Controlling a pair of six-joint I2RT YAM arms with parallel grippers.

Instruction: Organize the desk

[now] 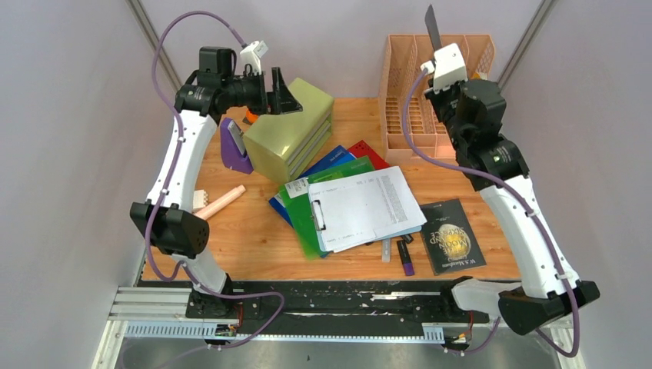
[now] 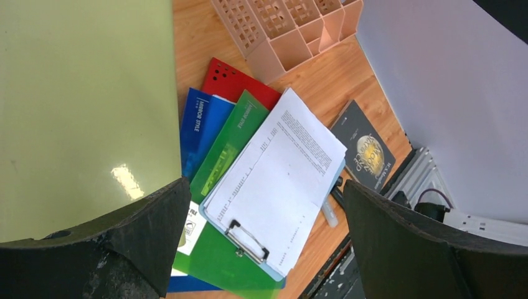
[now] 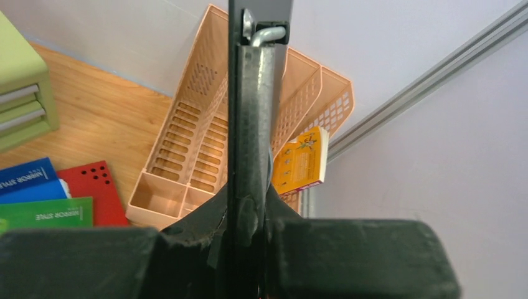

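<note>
A dark clipboard [image 1: 430, 24] stands upright, nearly edge-on, above the pink file organizer [image 1: 400, 84], with my right gripper shut on it; its metal clip shows in the right wrist view. My left gripper [image 1: 278, 100] is open and empty above the green drawer box [image 1: 284, 142]. A white clipboard with papers [image 1: 365, 204] lies over green, blue and red folders [image 1: 307, 227] on the desk. A yellow book [image 3: 296, 165] stands in the organizer's right side.
A dark book [image 1: 453, 237] and markers [image 1: 404, 257] lie at the front right. A purple holder [image 1: 231, 146] and a wooden roller [image 1: 224, 201] are at the left. Bare wood [image 1: 254, 250] shows at the front left.
</note>
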